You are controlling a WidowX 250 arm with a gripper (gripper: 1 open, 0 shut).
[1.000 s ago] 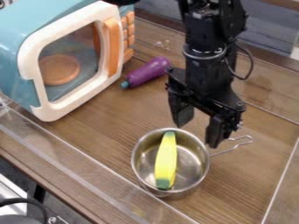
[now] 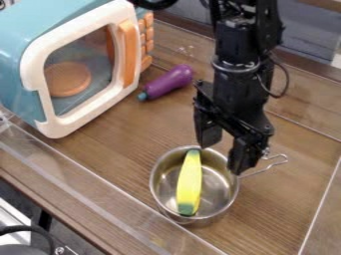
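A yellow banana-like toy (image 2: pixel 189 183) with green ends lies inside a steel pot (image 2: pixel 221 207) with a wire handle. My black gripper (image 2: pixel 224 149) hangs open above the pot's back right rim, with its fingers either side and nothing seen between them.
A blue and white toy microwave (image 2: pixel 54 55) with an orange plate inside stands at the upper left. A purple eggplant toy (image 2: pixel 168 82) lies behind, beside it. The wooden counter is clear directly in front of the microwave.
My gripper has moved slightly down toward the pot. The pot and the toys have not visibly moved.
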